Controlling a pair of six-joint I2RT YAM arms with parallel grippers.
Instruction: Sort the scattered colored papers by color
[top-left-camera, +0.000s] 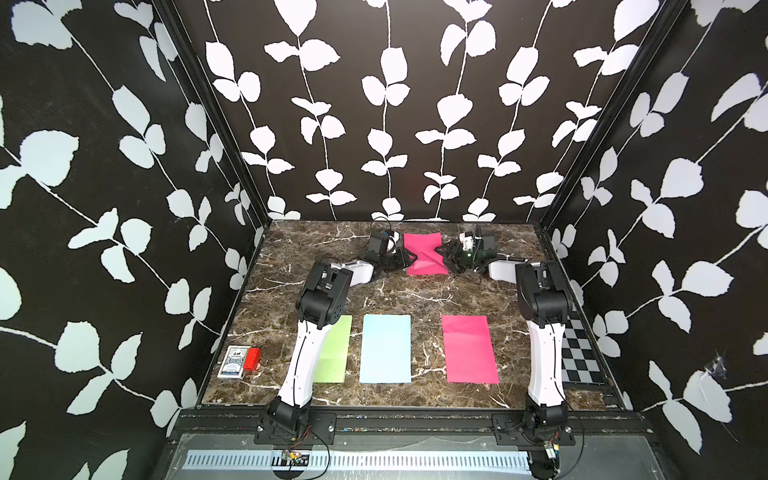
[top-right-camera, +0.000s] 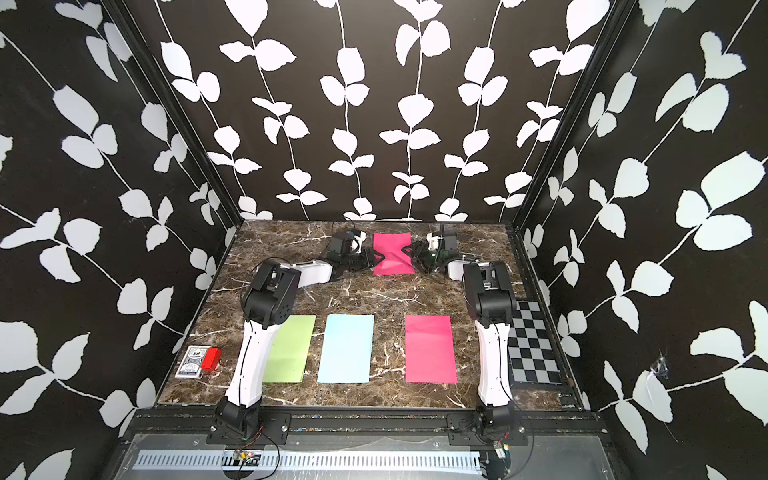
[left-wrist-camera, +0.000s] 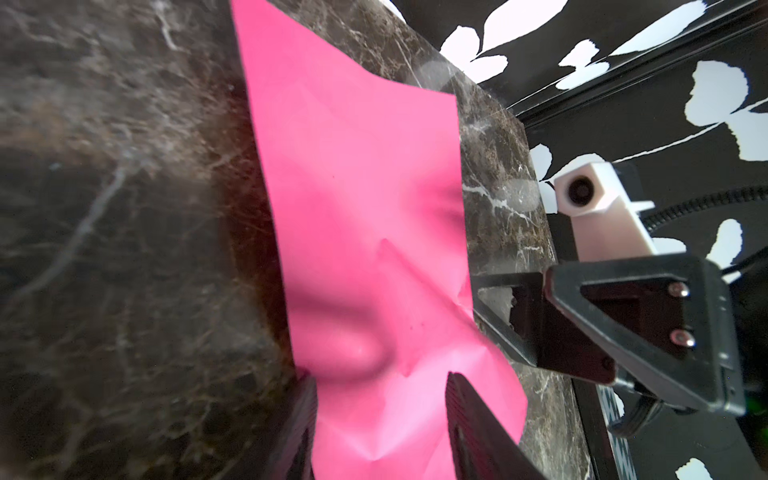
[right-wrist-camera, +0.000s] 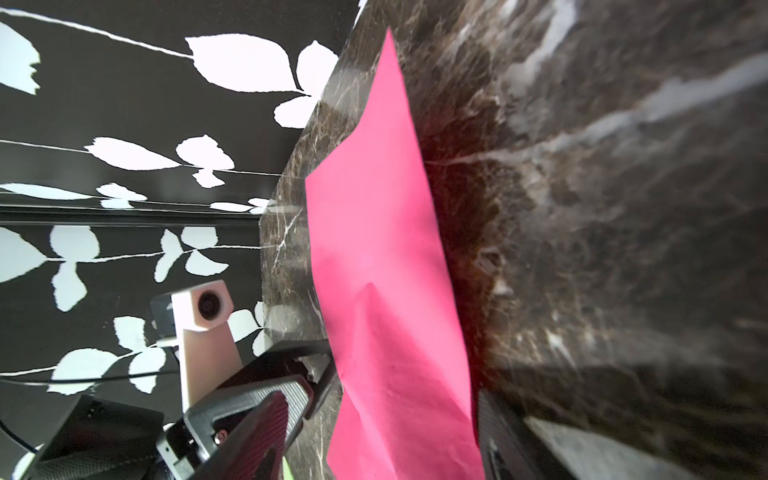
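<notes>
A wrinkled pink paper (top-left-camera: 424, 252) lies at the back middle, between my two grippers. My left gripper is part open over the paper's left side, its fingertips at the paper. My right gripper is part open at the opposite side, pink paper between its fingers; whether it grips cannot be seen. Along the front lie a green sheet (top-right-camera: 292, 348), a light blue sheet (top-left-camera: 385, 348) and a flat pink sheet (top-left-camera: 469, 348). The green sheet is partly behind my left arm in the top left view.
A card box (top-left-camera: 232, 361) and red box (top-left-camera: 252, 358) sit at front left. A checkered board (top-right-camera: 532, 344) lies at the right beside the right arm. Dark patterned walls enclose the marble table, whose centre is clear.
</notes>
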